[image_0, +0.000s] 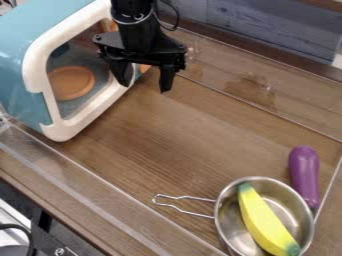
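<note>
My black gripper (144, 75) hangs at the top centre, in front of the closed, see-through door of a light blue toy oven (27, 70) with a white frame. Its two fingers are spread apart, and I see nothing held between them. An orange disc (70, 82) is inside the oven, and a bit of orange shows behind the gripper at the oven's right side.
A steel pan (234, 230) with a yellow banana (265, 220) in it sits at the lower right, beside a purple eggplant (303, 175). The middle of the wooden counter (174, 150) is clear. A back wall runs along the top right.
</note>
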